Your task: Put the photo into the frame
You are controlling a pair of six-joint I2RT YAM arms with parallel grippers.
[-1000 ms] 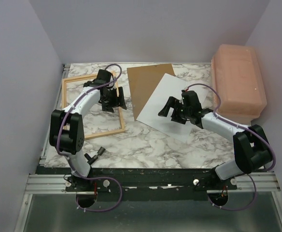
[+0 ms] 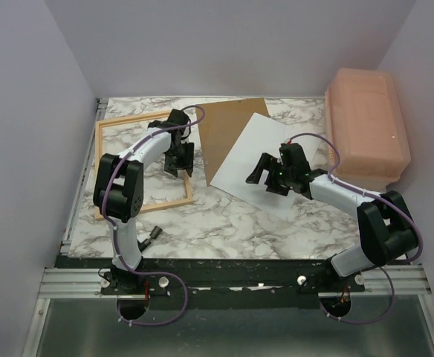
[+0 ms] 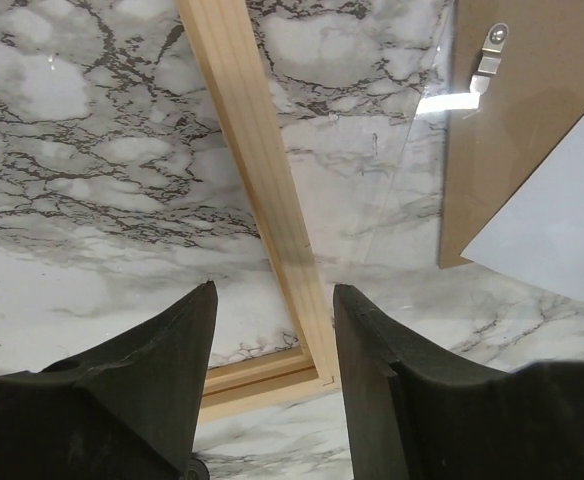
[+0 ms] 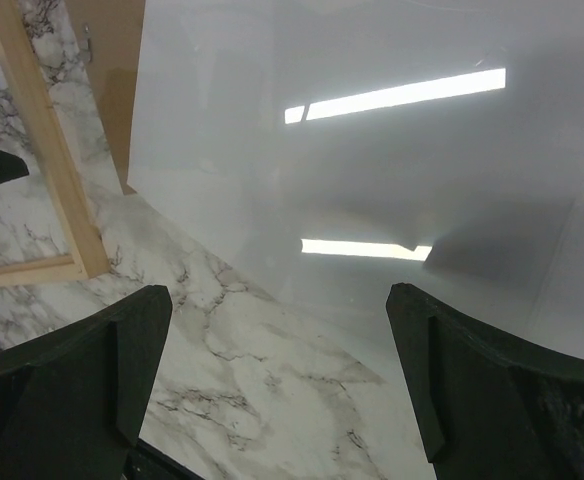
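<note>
The light wooden frame (image 2: 146, 207) lies empty on the marble table at the left, its right bar (image 3: 277, 220) running under my left gripper. That gripper's fingers are part open over the bar, with nothing seen held. A clear sheet lies beside the bar, and right of it is a brown backing board (image 2: 217, 126) with a metal clip (image 3: 490, 55). A large white sheet (image 4: 272, 150), glossy in the right wrist view, lies to its right; whether it is the photo I cannot tell. My right gripper stands open above it.
A pink, rounded box (image 2: 367, 119) stands at the right edge. A small dark tool (image 2: 152, 236) lies below the frame at the front left. The front middle of the table is bare marble.
My left gripper has shifted slightly right along the frame's right bar, and its fingers look closer together than a second ago. The right arm is almost unmoved.
</note>
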